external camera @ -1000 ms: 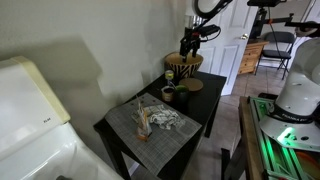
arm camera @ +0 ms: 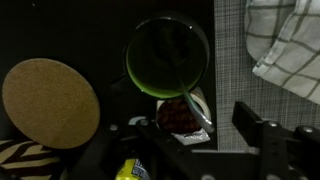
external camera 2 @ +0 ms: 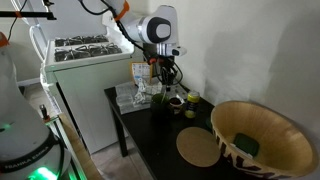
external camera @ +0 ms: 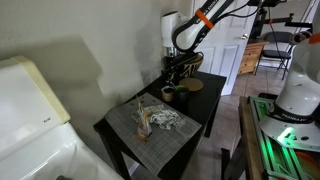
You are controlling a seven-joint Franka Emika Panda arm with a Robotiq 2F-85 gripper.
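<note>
A dark pot with a green inside (arm camera: 150, 70) stands on the black table, its rim facing up in the wrist view. A spoon (arm camera: 193, 102) leans in it, its handle end reaching out over the rim toward my gripper. My fingers stand apart on either side of that handle end, with no contact visible. In exterior view 1 my gripper (external camera: 177, 72) is above the green pot (external camera: 181, 90). Beside the pot is a small container of dark red beans (arm camera: 177, 117), partly under my gripper in the wrist view.
A round cork mat (arm camera: 50, 103) lies beside the pot. A yellow jar (external camera 2: 190, 104) is close by. The large wooden basket (external camera 2: 262, 118) occupies the table's far end. A checked cloth (arm camera: 285, 45) rests on a grey mat (arm camera: 235, 75).
My arm has come left and down, from in front of the basket to above the pot. The objects on the table look unmoved.
</note>
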